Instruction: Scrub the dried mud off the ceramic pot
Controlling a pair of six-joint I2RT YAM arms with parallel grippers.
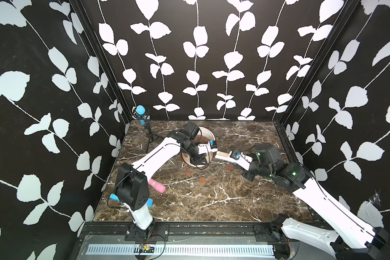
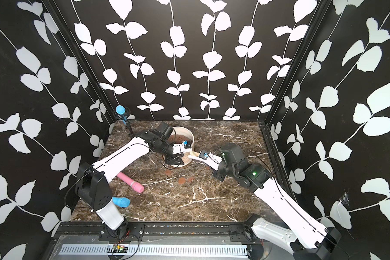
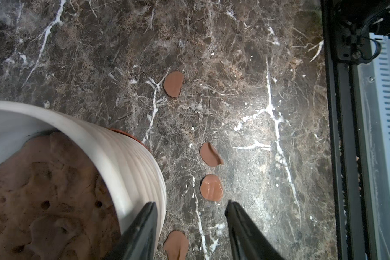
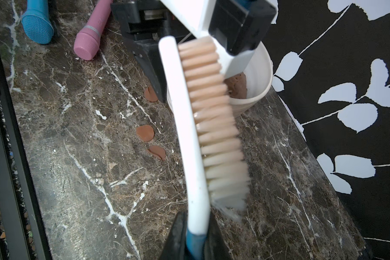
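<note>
The white ceramic pot (image 1: pixel 205 133), filled with brown mud (image 3: pixel 52 199), stands at the middle back. My left gripper is part open at the pot's rim, its fingers over or beside the wall, partly hiding the pot in the top views. My right gripper is shut on a brush (image 4: pixel 182 108) with a white-and-blue handle and tan bristles, held just right of my left gripper and the pot. In the right wrist view the brush head partly covers the left gripper.
Several flat brown patches (image 3: pixel 211 188) lie on the marble table (image 1: pixel 216 203). A pink microphone (image 2: pixel 134 184) and a blue one (image 2: pixel 121 202) lie at the front left. A stand (image 1: pixel 147 130) with a blue microphone is at the back left.
</note>
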